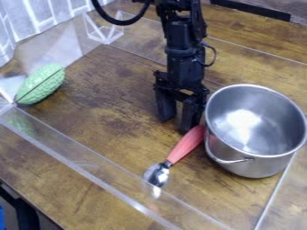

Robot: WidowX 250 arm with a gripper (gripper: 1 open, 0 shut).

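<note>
My black gripper (180, 102) is low over the wooden table, just left of a steel pot (249, 126). A scoop or spoon with a red handle (185, 144) lies below it, its metal head toward the front, the handle's far end near the pot's side and partly hidden. The gripper is open, with nothing between its dark fingers.
A green oval object (42, 84) lies at the left. Clear plastic-like walls cross the left and front. The wooden table (96, 117) is bare between the green object and the gripper, and at the back right.
</note>
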